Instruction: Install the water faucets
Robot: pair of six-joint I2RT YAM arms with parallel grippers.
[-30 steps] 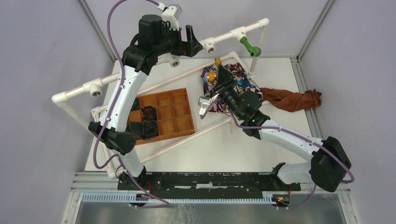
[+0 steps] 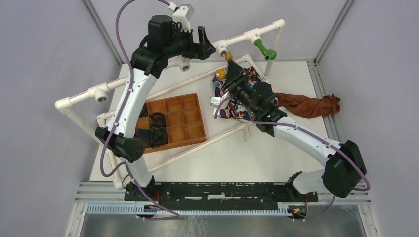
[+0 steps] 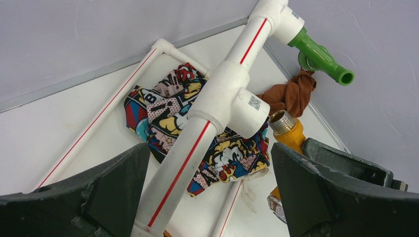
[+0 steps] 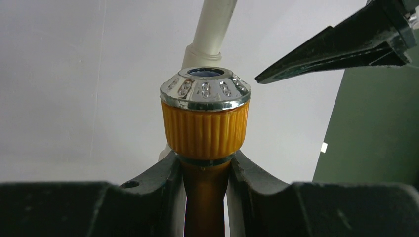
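Observation:
My right gripper [image 2: 230, 66] is shut on an orange faucet [image 4: 205, 126] with a chrome cap. In the left wrist view the faucet's threaded end [image 3: 282, 122] is just below and right of a white pipe tee [image 3: 247, 112]; the top view shows it close to that tee [image 2: 222, 50], and contact is unclear. My left gripper [image 2: 207, 42] stands open above the upper pipe, with nothing held between its fingers. A green faucet [image 3: 318, 57] is fitted in the neighbouring tee to the right.
Other white tees [image 2: 101, 97] are on the left pipe. A wooden compartment box [image 2: 190, 118] with black items lies below. A patterned cloth [image 3: 170, 108] and brown cloth [image 2: 311, 103] lie on the board. The front right of the board is clear.
My right gripper has moved the orange faucet up and slightly left toward the tee. The left arm has barely moved.

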